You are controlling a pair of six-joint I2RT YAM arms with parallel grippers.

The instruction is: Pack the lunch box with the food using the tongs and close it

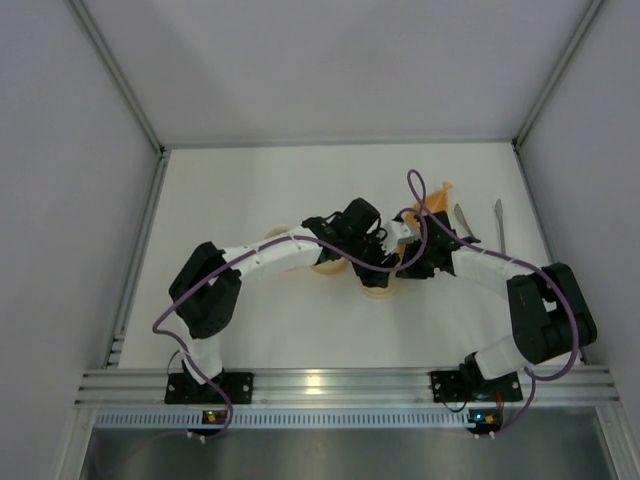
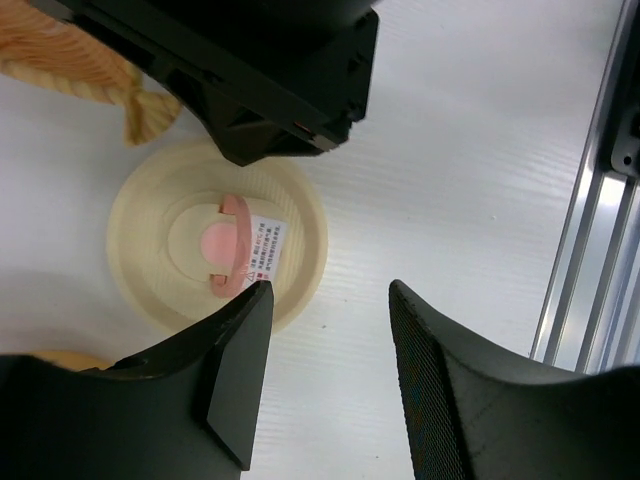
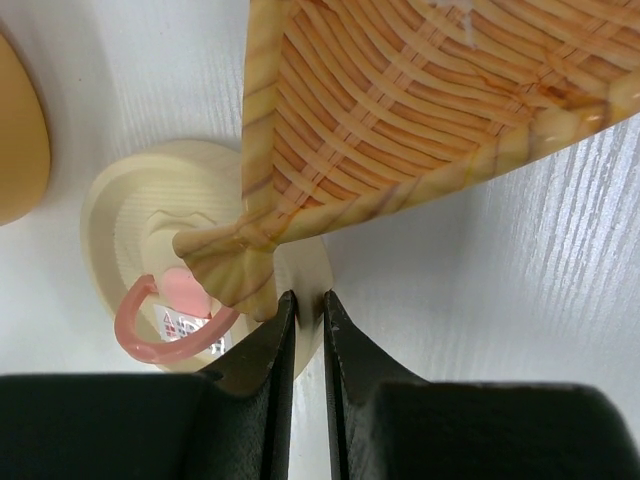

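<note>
The round cream lunch box [image 3: 120, 210] has a pink handle [image 3: 165, 350] and a small printed label on its top. In the right wrist view my right gripper is shut on the box's rim at its near right side. Whether it pinches the lid alone or the body too, I cannot tell. In the left wrist view the lunch box [image 2: 140, 235] sits beyond my left gripper, which is open and empty, its fingers spread apart. From above, both grippers crowd over the box [image 1: 380, 291], hiding most of it.
A woven basket [image 3: 400, 110] lies close behind the box, its corner knot overhanging the lid in the right wrist view. Left of the box stands a tan container [image 1: 328, 267]. Two pieces of cutlery, including a long one [image 1: 500, 225], lie far right. The front table is clear.
</note>
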